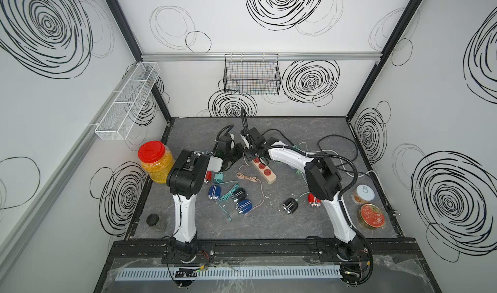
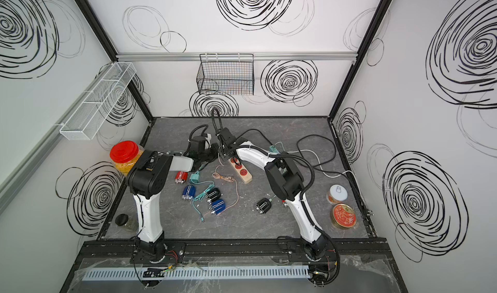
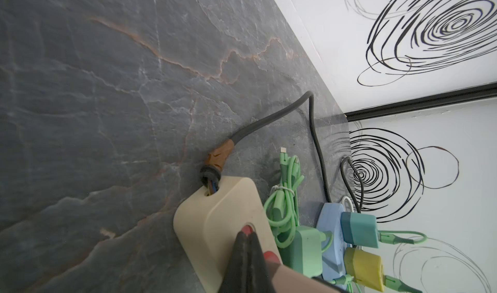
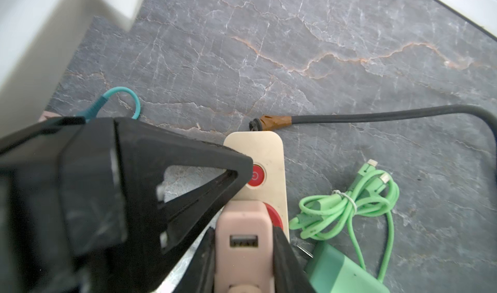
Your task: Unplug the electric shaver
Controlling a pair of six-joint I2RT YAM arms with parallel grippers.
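Observation:
A pale pink USB charger (image 4: 243, 238) is pinched between the fingers of my right gripper; its USB port looks empty. Behind it in the right wrist view lies the beige power strip (image 1: 267, 175), with a red switch and red sockets. How the charger's pins stand against the sockets is hidden. My left gripper is shut with nothing visible between its fingers, its tip close over the strip's switch end. A pink cable (image 1: 247, 177) lies loosely bundled on the table and runs to a blue shaver (image 1: 244, 206).
Other shavers lie around the front, such as a black one (image 1: 290, 205) and a blue one (image 1: 214, 191). A green charger (image 4: 341, 269) with its coiled cable sits right of the strip; a blue strip (image 3: 331, 231) with chargers lies beyond. A large jar (image 1: 155, 161) stands far left.

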